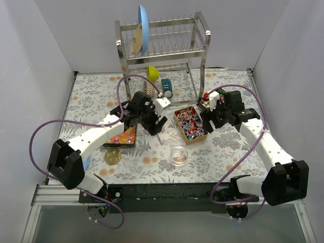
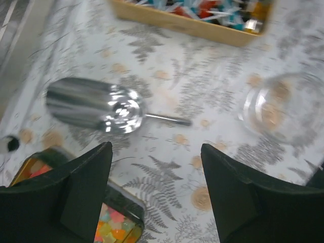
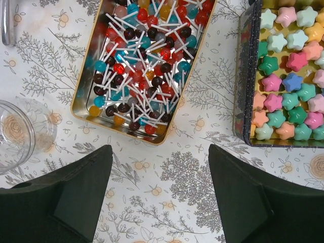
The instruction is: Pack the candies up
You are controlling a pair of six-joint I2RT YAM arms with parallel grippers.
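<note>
A tin of lollipops point(image 1: 190, 124) stands near the table's middle, seen close in the right wrist view with many sticks crossing point(image 3: 144, 68). Star-shaped candies point(image 3: 293, 81) fill a dark-edged tin at right. On the left is a tin of gummy candies point(image 1: 124, 137), partly under the left arm. An empty clear jar point(image 1: 178, 156) stands in front of the lollipops. The metal scoop point(image 2: 101, 105) lies on the cloth, ahead of my left gripper, which is open and empty. My right gripper is parted over bare cloth, in front of the lollipop tin, holding nothing.
A dish rack point(image 1: 162, 58) with a blue plate, a green cup point(image 1: 152, 73) and other cups stands at the back. A round gold lid point(image 1: 113, 156) lies at front left. The blue plate point(image 1: 86, 162) on the table is mostly hidden by the left arm. Free cloth lies at front right.
</note>
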